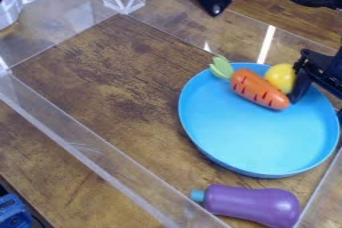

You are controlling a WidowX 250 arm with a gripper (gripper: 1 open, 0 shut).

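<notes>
A blue plate point(254, 135) holds an orange toy carrot point(259, 90) with a green top and a yellow round toy point(278, 78) at its upper right. A purple toy eggplant point(254, 204) lies below the plate. A dark, blurred shape hangs at the top of the view, and a black part with cables touches the right edge beside the yellow toy. The gripper's fingertips cannot be made out clearly.
Clear plastic walls bound the wooden surface point(100, 82). The left and middle of the surface are bare. A blue object point(14, 212) sits outside at the lower left corner.
</notes>
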